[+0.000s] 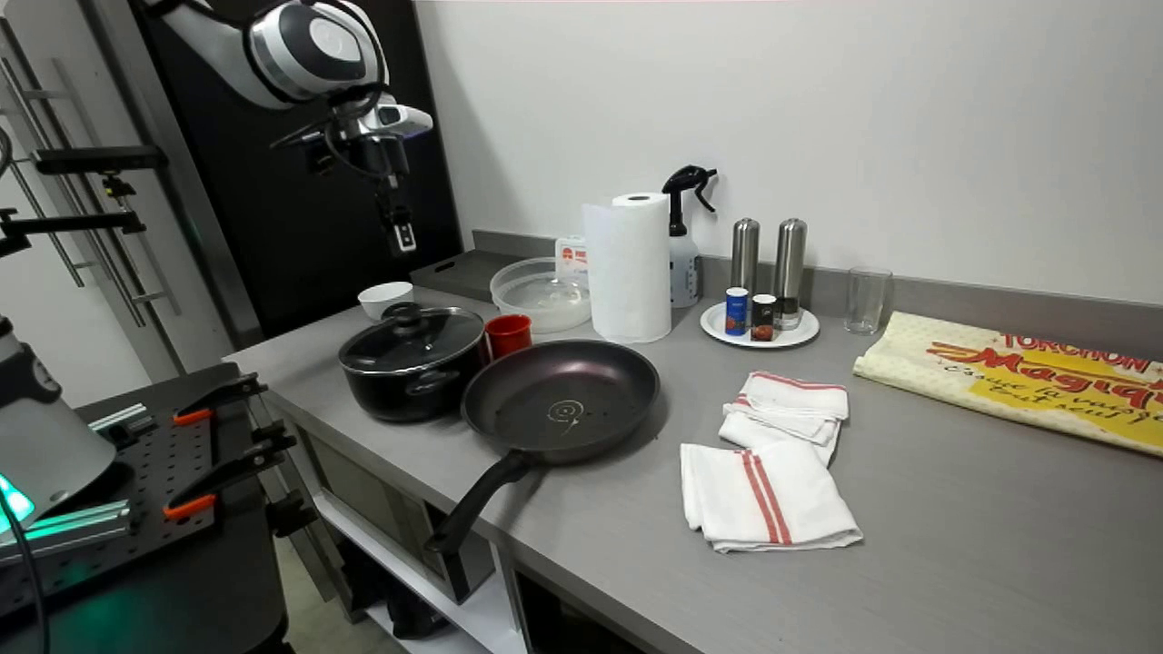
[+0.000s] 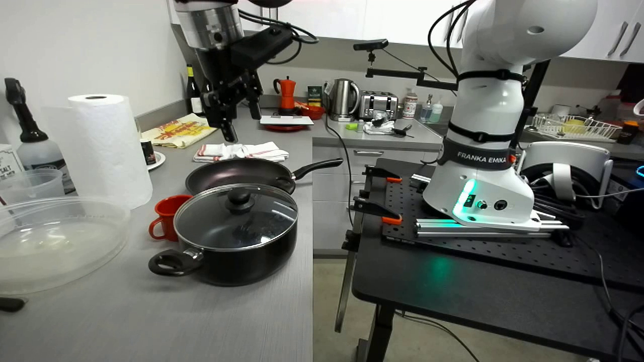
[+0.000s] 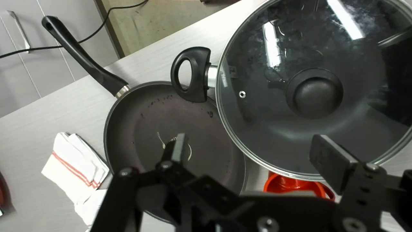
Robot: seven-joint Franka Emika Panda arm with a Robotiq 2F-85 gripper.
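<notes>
My gripper is open above the counter, its fingers wide apart and nothing between them. Below it in the wrist view lie a black frying pan [image 3: 181, 120] and a black pot covered by a glass lid [image 3: 262, 127] with a dark round knob [image 3: 314, 94]. A red cup [image 3: 285, 183] shows partly under the lid's edge. In exterior view 1 the gripper [image 1: 403, 236] hangs well above the pot [image 1: 403, 387], touching nothing. The red cup [image 1: 508, 334] stands between pot and paper towel roll [image 1: 629, 272].
White towels with red stripes [image 1: 769, 496] lie right of the pan, whose handle [image 1: 480, 503] juts past the counter edge. Behind are a clear plastic bowl [image 1: 541, 294], a spray bottle [image 1: 683, 262] and a white plate [image 1: 801, 329] with shakers. The counter's front right is clear.
</notes>
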